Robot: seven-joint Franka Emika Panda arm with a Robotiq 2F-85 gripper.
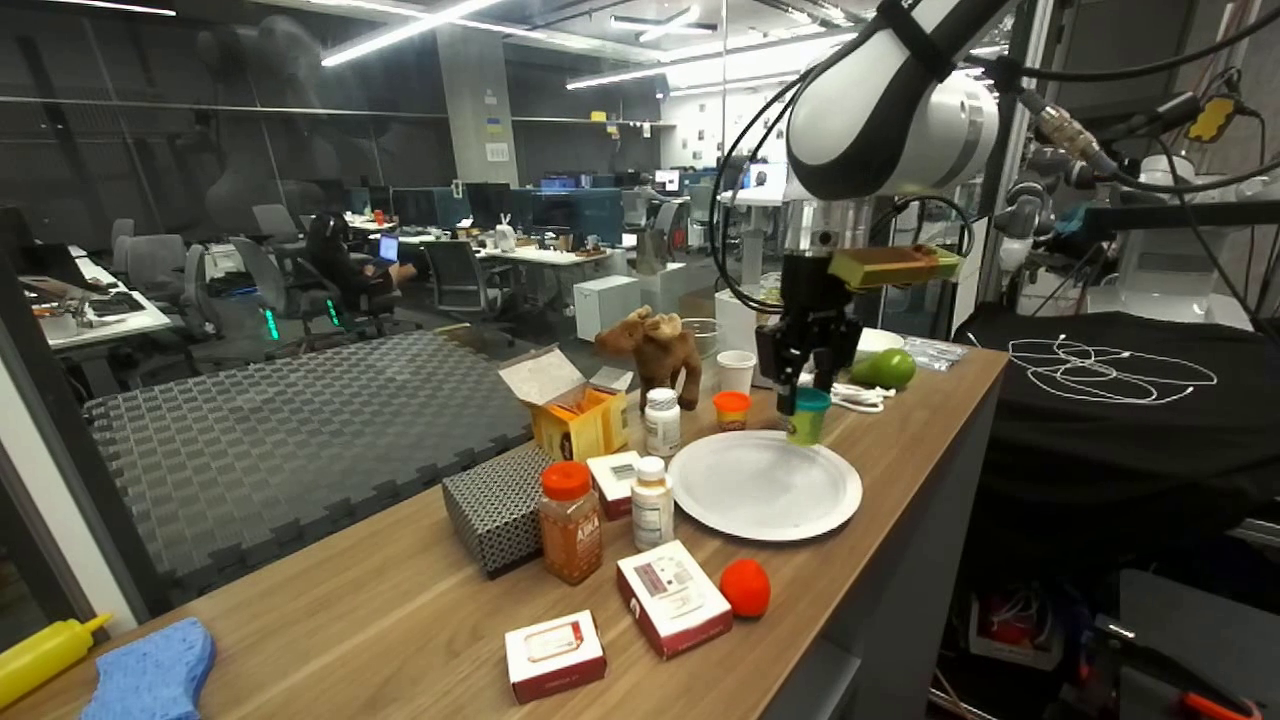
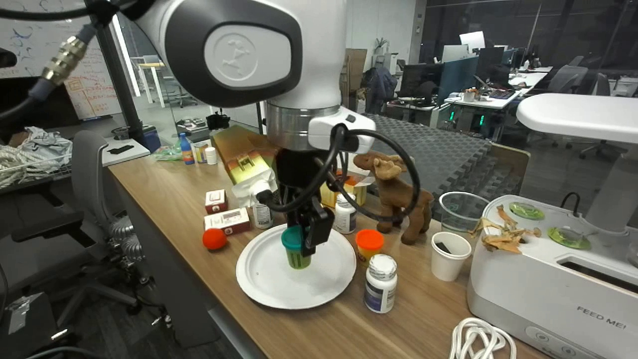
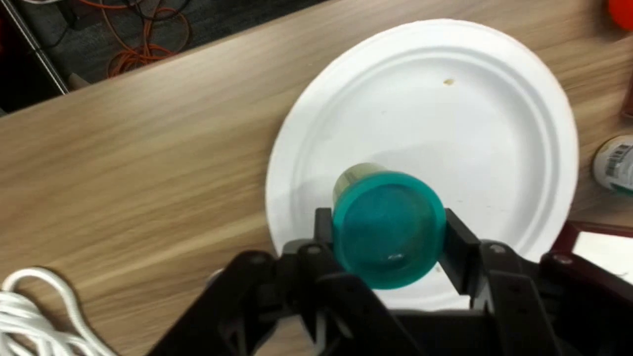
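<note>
My gripper is shut on a small tub with a teal lid (image 3: pixel 388 231), one finger on each side of the lid. In exterior view 2 the tub's green body (image 2: pixel 298 259) hangs upright below the lid, in front of the white plate (image 2: pixel 257 269). From the wrist, the tub appears over the plate (image 3: pixel 474 118), nearer its lower left part. Exterior view 1 has the tub (image 1: pixel 807 420) at the plate's far edge, seemingly raised. Whether its base touches the plate cannot be told.
An orange-lidded tub (image 2: pixel 369 242) and a white pill bottle (image 2: pixel 381 284) stand close beside the plate. Boxes (image 1: pixel 674 598), a red ball (image 1: pixel 745 588) and more bottles (image 1: pixel 651 504) crowd its other side. Bare wood (image 3: pixel 148 166) lies toward the table's edge.
</note>
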